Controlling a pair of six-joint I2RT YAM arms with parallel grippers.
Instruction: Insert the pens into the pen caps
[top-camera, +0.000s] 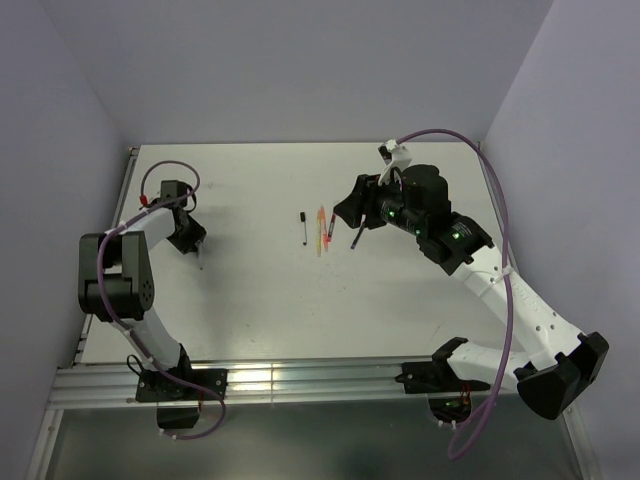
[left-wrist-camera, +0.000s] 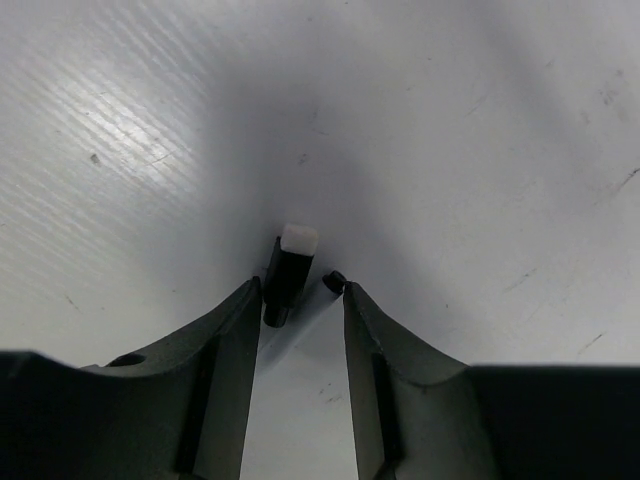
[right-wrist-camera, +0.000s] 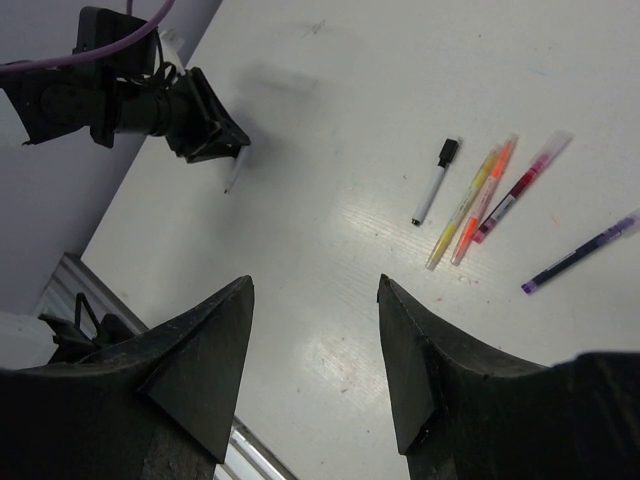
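My left gripper is low at the table's left, part open around a black cap and a white pen with a dark end, lying side by side; whether its fingers grip either is unclear. My right gripper hangs open and empty over the table. Beneath its view lie a white marker with black cap, a yellow pen, an orange pen, a red pen and a dark purple pen.
The white table is clear between the left gripper and the central pen group, and at its front. Grey walls border the back and sides.
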